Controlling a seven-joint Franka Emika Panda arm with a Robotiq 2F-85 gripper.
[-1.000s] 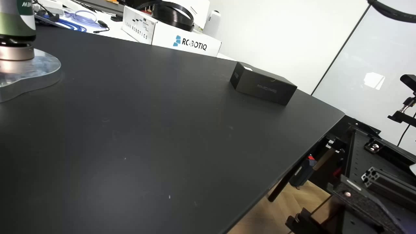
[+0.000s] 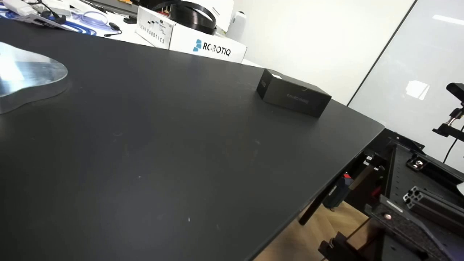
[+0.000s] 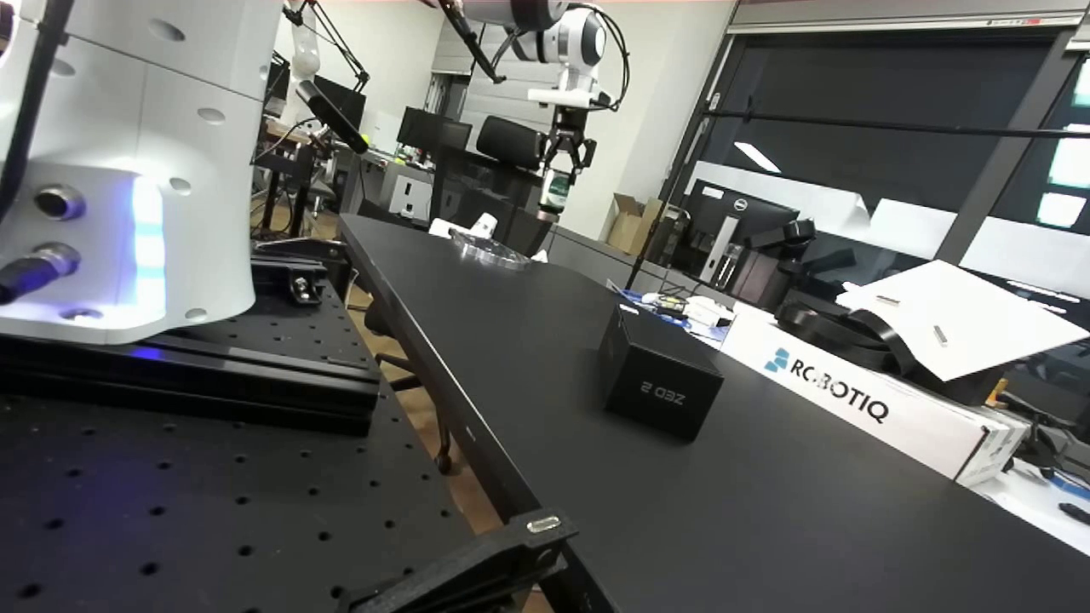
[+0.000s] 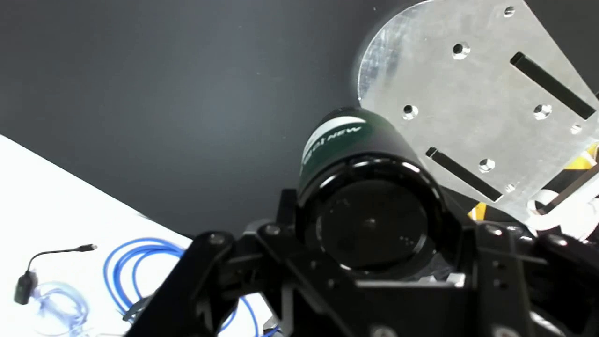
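Observation:
A jar (image 3: 554,190) with a green label hangs in my gripper (image 3: 564,167) at the far end of the table. In the wrist view, the jar (image 4: 342,137) shows a white arc and the word NEW, its round black end facing the camera; the gripper is shut around it. Below and beside it lies the silver metal plate (image 4: 449,84) with holes and slots, its rounded edge partly covered by the jar. Exterior view 1 shows only that plate (image 2: 39,71) at the left edge, with jar and gripper outside the picture.
A black box (image 3: 659,378) stands on the dark table (image 3: 531,337). A white Robotiq carton (image 2: 204,45) sits beyond the table edge. Blue cables (image 4: 132,264) lie on a white surface. The table's middle is clear.
A second ago the jar stood on the metal plate in exterior view 1. The black box has not moved.

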